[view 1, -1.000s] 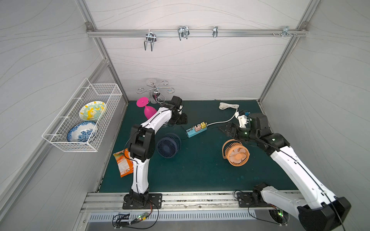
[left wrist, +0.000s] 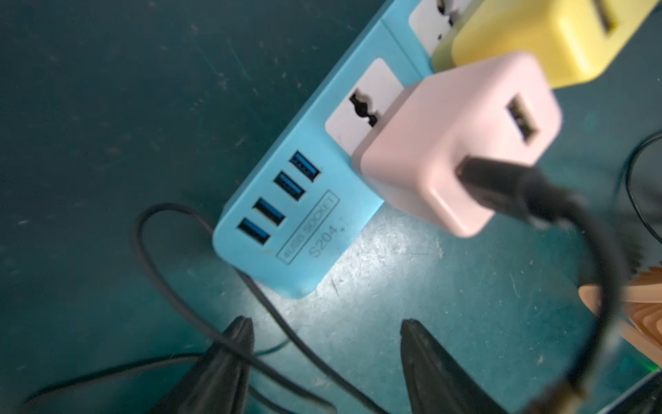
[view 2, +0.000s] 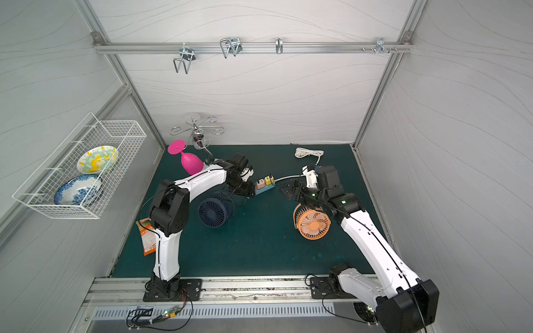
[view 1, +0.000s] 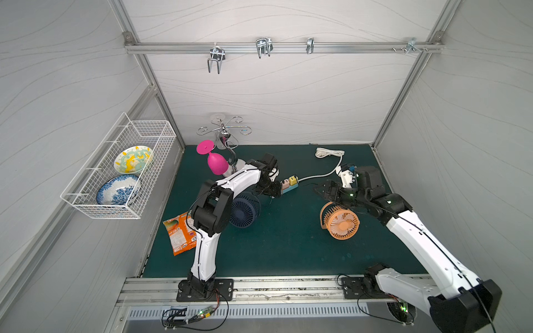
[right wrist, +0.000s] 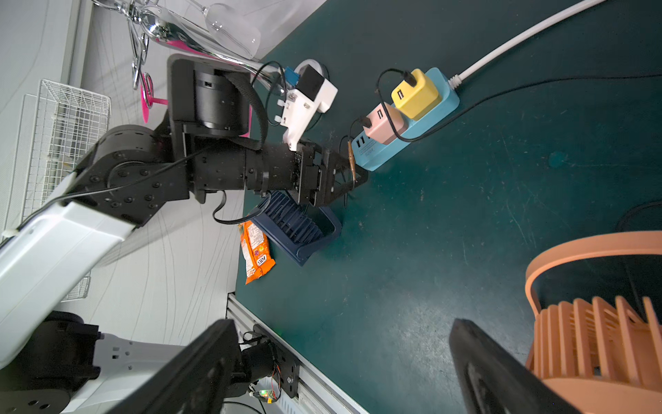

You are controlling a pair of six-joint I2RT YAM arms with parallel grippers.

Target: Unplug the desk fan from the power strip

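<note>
The blue power strip (left wrist: 303,227) lies on the table with a pink adapter (left wrist: 455,138) and a yellow adapter (left wrist: 544,34) in its sockets. A black cable plug (left wrist: 503,186) sits in the pink adapter. Another dark plug (right wrist: 409,78) is in the yellow one. At the strip's USB end, my left gripper is part open, apart from the strip; a loop of black cable (left wrist: 172,289) crosses one finger. A dark blue fan (view 1: 242,212) stands left, an orange fan (view 1: 340,222) right. My right gripper stands open and empty near the orange fan.
A pink goblet (view 1: 216,162) hangs near a metal rack (view 1: 223,133) behind the left arm. An orange packet (view 1: 180,233) lies front left. The strip's white cord (view 1: 319,176) runs back right. The table's middle front is clear.
My left gripper has moved right and toward the front, from behind the strip's left end to right at it. The right arm has shifted only slightly; the fans stay put.
</note>
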